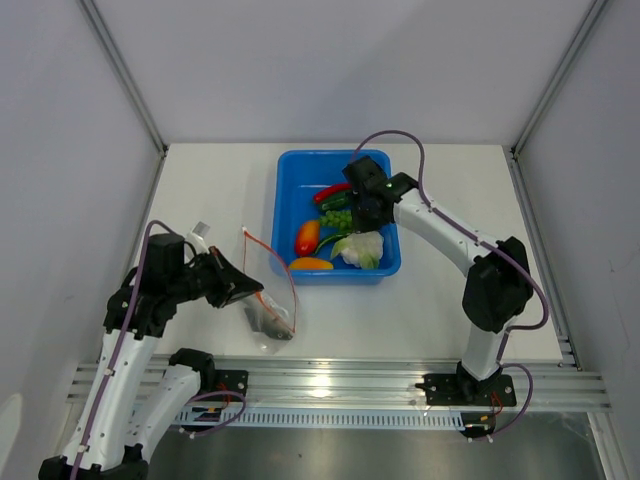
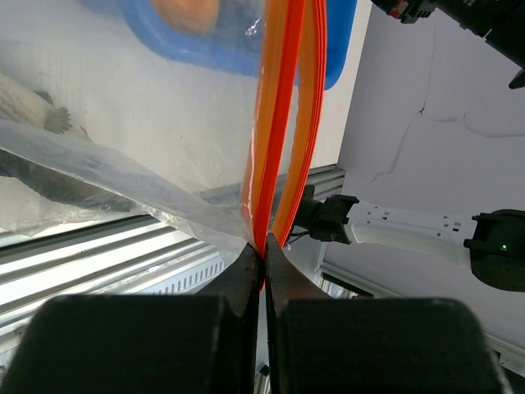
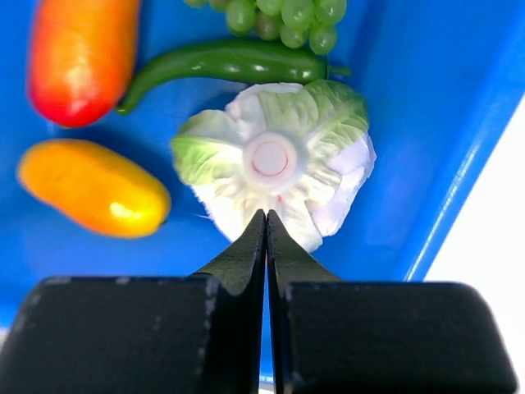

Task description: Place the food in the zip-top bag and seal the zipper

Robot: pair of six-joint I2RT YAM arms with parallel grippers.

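Note:
In the blue bin lies a pale cauliflower, stem up with green leaves. The right wrist view shows my right gripper above this cauliflower, fingers together and nothing between them. My left gripper is shut on the orange-edged rim of the clear zip top bag, whose mouth gapes. Something grey and fish-like lies inside the bag.
Beside the cauliflower are a green pepper, grapes, a red-orange vegetable and a yellow-orange one. A red pepper lies farther back. The table's right side is clear.

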